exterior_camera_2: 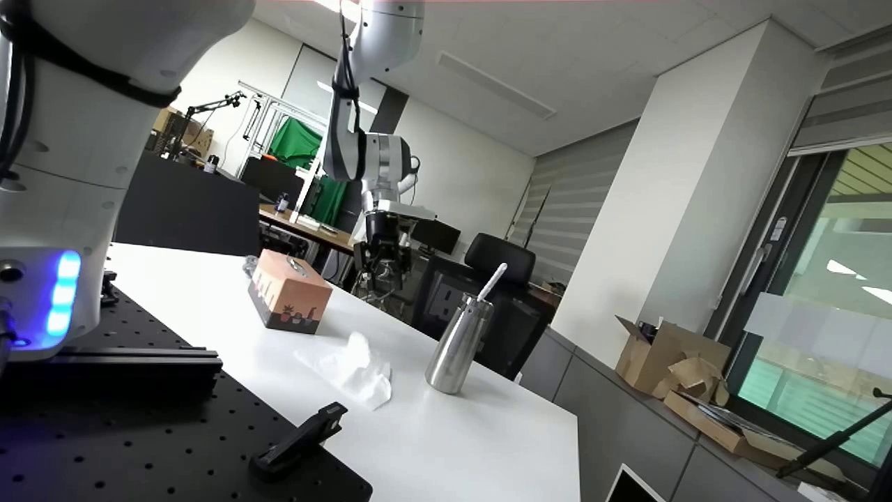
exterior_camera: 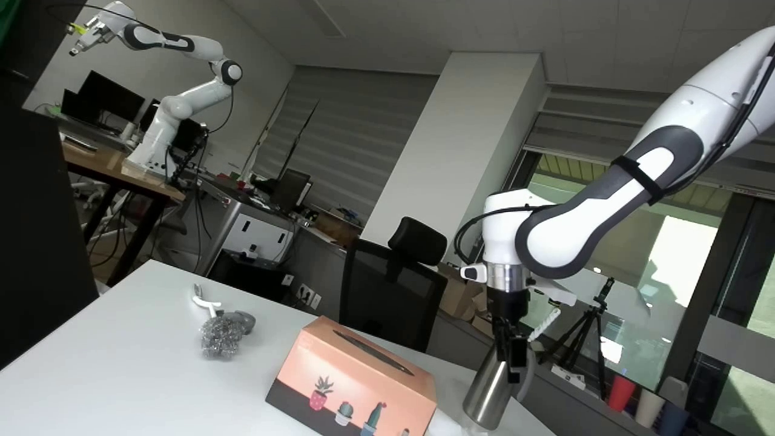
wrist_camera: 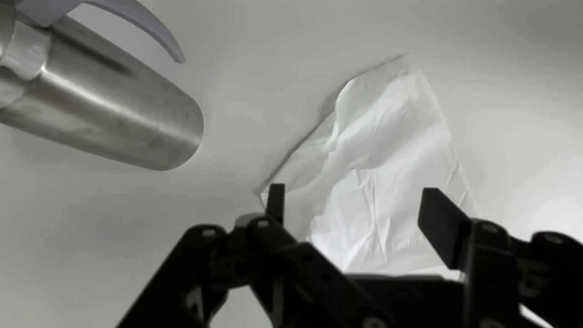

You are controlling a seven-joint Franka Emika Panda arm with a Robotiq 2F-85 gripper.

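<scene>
A crumpled white tissue (wrist_camera: 382,158) lies on the table, just right of the steel pitcher (wrist_camera: 120,109) in the wrist view. Above it, my gripper is open, its fingers apart with nothing held between them. Exterior view 2 shows the tissue (exterior_camera_2: 359,372) crumpled on the white table, between the tissue box (exterior_camera_2: 288,293) and the upright pitcher (exterior_camera_2: 460,343). The peach-and-black box (exterior_camera: 356,385) with cactus pictures stands left of my gripper (exterior_camera: 512,367) in exterior view 1, where the gripper overlaps the pitcher (exterior_camera: 485,396).
A grey-and-silver scrubber-like object with a white handle (exterior_camera: 221,334) rests on the table's far left. A black clip (exterior_camera_2: 301,439) sits at the mounting board's edge. Bare table (exterior_camera: 109,349) stretches left of the box.
</scene>
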